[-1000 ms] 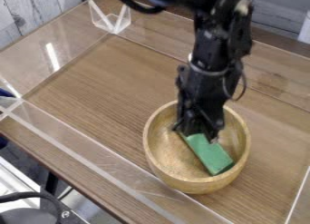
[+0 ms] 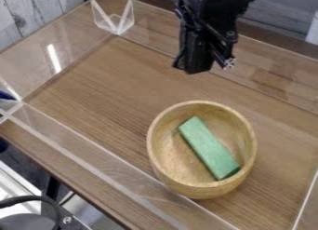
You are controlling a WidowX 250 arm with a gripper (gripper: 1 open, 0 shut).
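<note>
A green block [image 2: 209, 146] lies inside a round wooden bowl [image 2: 165, 159] in the lower middle, tilted from upper left to lower right. My black gripper [image 2: 196, 60] hangs at the top middle, above and clear of the bowl. No object shows at its fingers; it appears shut.
A clear, angular plastic piece [image 2: 114, 18] sits at the top left. The wooden table [image 2: 93, 94] is mostly clear around the bowl. A black cable or fixture [image 2: 32, 206] is at the bottom left corner.
My gripper has risen from inside the bowl, at the green block, to the top of the view. The green block remains in the bowl.
</note>
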